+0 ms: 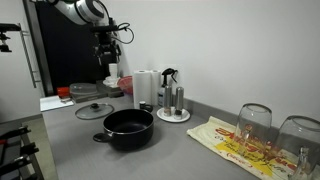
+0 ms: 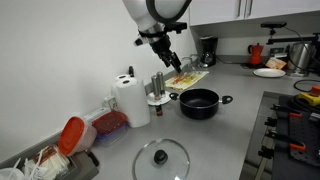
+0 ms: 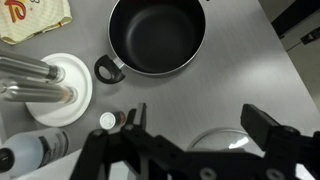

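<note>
My gripper stands open and empty, its two dark fingers wide apart in the wrist view. It hangs high above the table in exterior view 1 (image 1: 104,76), well clear of everything below. A black pot (image 1: 128,130) without its lid sits on the grey table, and its inside (image 3: 155,35) looks empty. The glass lid with a dark knob (image 2: 160,157) lies flat on the table, apart from the pot. In the wrist view, part of the lid (image 3: 222,133) shows between and below the fingers.
By the wall stand paper towel rolls (image 2: 132,101), a spray bottle and a white plate (image 1: 172,116) with metal shakers. Two glass jars (image 1: 253,125) rest on a patterned cloth (image 1: 218,137). A red bowl (image 2: 77,135) stands near the lid. Bare table (image 3: 245,75) lies beside the pot.
</note>
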